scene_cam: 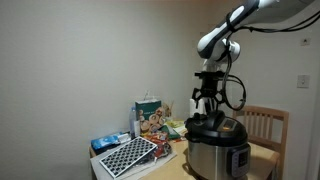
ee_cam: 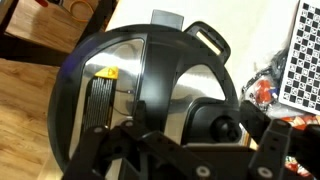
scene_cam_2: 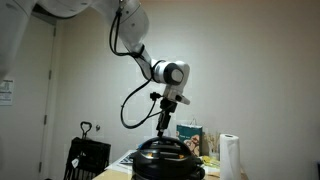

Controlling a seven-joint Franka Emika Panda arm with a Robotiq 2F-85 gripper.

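Observation:
A large steel cooker (scene_cam: 218,158) with a black lid (ee_cam: 95,65) stands on the table. The lid appears closed, with a raised dark handle band (ee_cam: 158,75) across its middle. Above the lid hangs my gripper (scene_cam: 206,101), its fingers pointing down. In the second exterior view the gripper (scene_cam_2: 169,108) is over the lid's top. From the wrist, the gripper stands open, fingers spread over the lid, and nothing is seen held between them. Whether a fingertip touches the lid cannot be told.
A checkered board (scene_cam: 125,156) lies left of the cooker. Packets (scene_cam: 160,145), a green bag (scene_cam: 148,108) and a paper towel roll (scene_cam_2: 230,157) stand behind. A wooden chair (scene_cam: 264,124) is at the right.

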